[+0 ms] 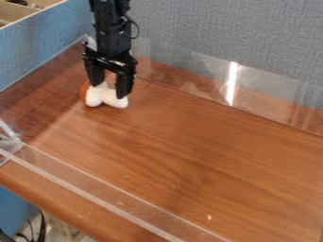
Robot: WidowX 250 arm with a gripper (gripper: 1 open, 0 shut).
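My black gripper (110, 74) is at the back left of the wooden tray, open and just over a small white object with an orange part (105, 97). The object lies on the floor of the tray, its upper part partly hidden by my fingers; whether they touch it cannot be told.
Clear low walls edge the wooden tray, with blue padded panels at the left and a grey wall behind. The middle and right of the tray are clear. Cables hang at the lower left, outside it.
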